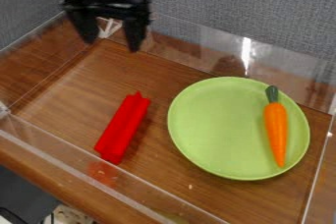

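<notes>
My black gripper [108, 27] hangs blurred over the back left of the wooden surface, its fingers apart with nothing visible between them. A red bar-like object [122, 127] lies on the wood at the front middle. To the right sits a green plate [210, 135] with an orange carrot [276, 130] lying on it, its leafy tip toward the back.
A clear low barrier [125, 196] edges the wooden surface [59, 95] at the front, with more clear panels at the back and sides. Grey padded walls stand behind. The left part of the surface is bare.
</notes>
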